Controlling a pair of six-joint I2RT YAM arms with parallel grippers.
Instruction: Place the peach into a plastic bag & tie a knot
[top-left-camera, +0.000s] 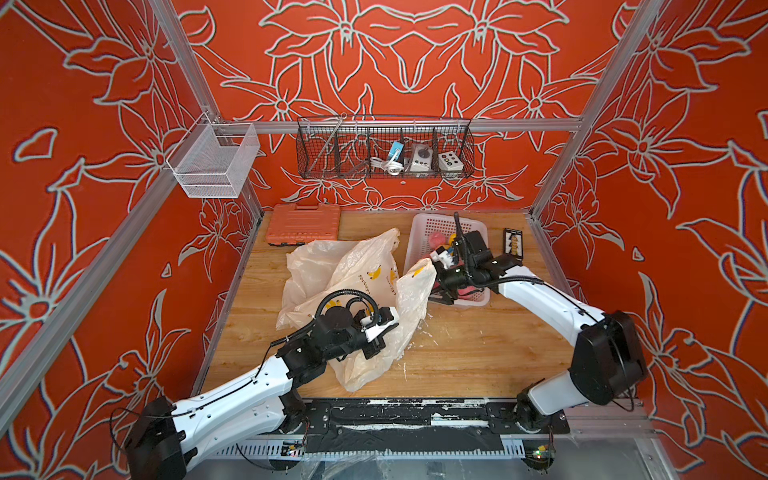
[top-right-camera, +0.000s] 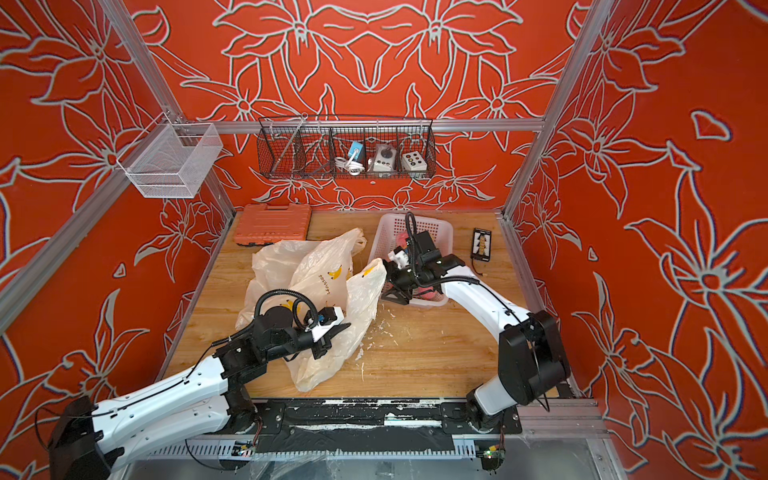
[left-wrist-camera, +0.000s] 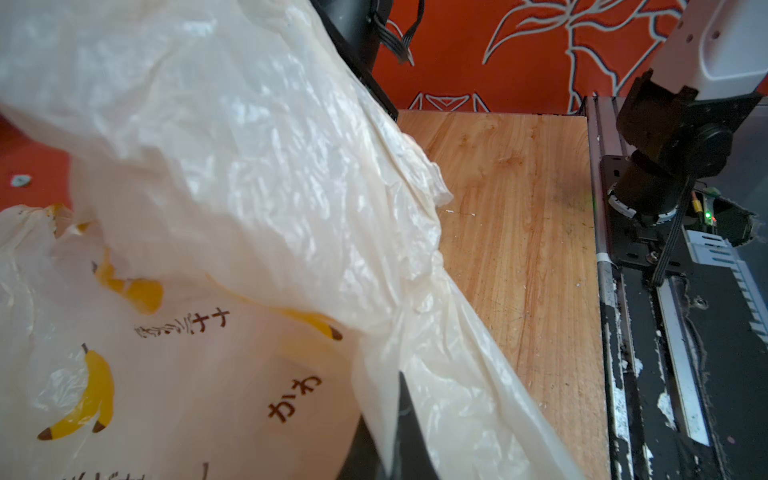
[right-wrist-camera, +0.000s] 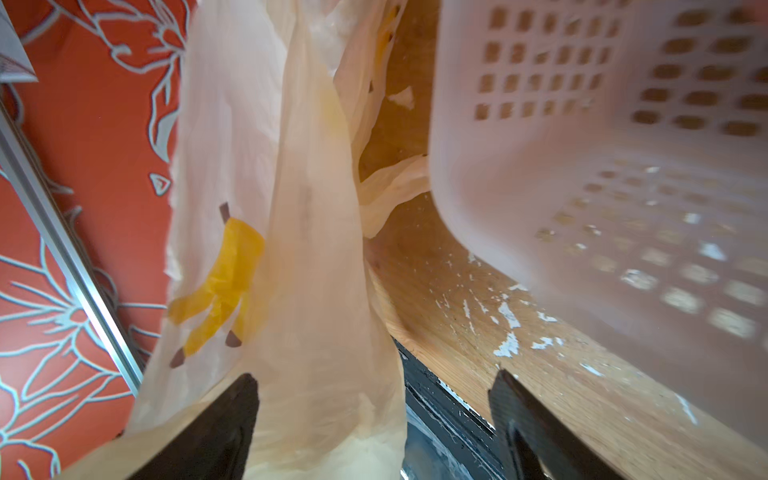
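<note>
The thin cream plastic bag (top-left-camera: 352, 272), printed with yellow bananas, spreads over the left and middle of the table. My left gripper is shut on a fold of its film, low at the bag's front side. The open right gripper has its fingers (right-wrist-camera: 524, 432) wide apart. Bag film rises beside the left one and reaches partway into the gap, not pinched. From above, the right gripper (top-left-camera: 440, 276) meets the bag's raised corner at the basket's left edge. A pink round item (top-left-camera: 437, 240) shows in the basket; whether it is the peach I cannot tell.
The pink perforated basket (top-left-camera: 424, 228) stands at the back right, partly under the right arm. A red case (top-left-camera: 304, 224) lies at the back left. White flakes litter the wood right of the bag. Clear table (top-left-camera: 472, 352) remains at the front right.
</note>
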